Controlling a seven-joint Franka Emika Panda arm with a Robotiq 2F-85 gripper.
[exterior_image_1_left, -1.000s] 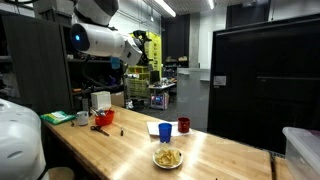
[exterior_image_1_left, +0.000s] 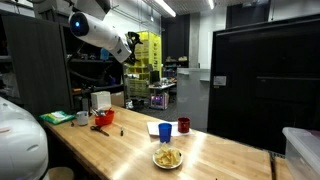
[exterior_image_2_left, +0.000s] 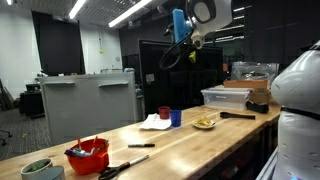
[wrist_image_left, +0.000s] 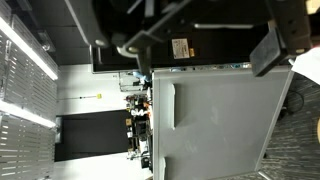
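Note:
High over the table's left side in the first exterior view, my gripper (exterior_image_1_left: 132, 42) is far above every object. In the wrist view the gripper stands open, its dark fingers (wrist_image_left: 267, 52) wide apart with nothing visible between them. A blue cup (exterior_image_1_left: 165, 132) and a dark red mug (exterior_image_1_left: 183, 125) stand close together on the wooden table (exterior_image_1_left: 125, 155). Nearer the front is a plate (exterior_image_1_left: 167, 157) of yellowish food. At the left, a red container (exterior_image_2_left: 88, 156) holds several utensils, with a black-handled tool (exterior_image_2_left: 122, 168) lying beside it.
A white sheet (exterior_image_2_left: 156, 122) lies by the cups. Clear storage boxes (exterior_image_2_left: 228, 97) and a dark flat object (exterior_image_2_left: 238, 116) are near the table's far end in the second exterior view. A grey partition (exterior_image_2_left: 90, 110) rises behind. Much of the tabletop is bare.
Compared with a second ago, my arm's upper end and gripper have shifted slightly, the gripper a little left in the first exterior view. The table objects look unmoved.

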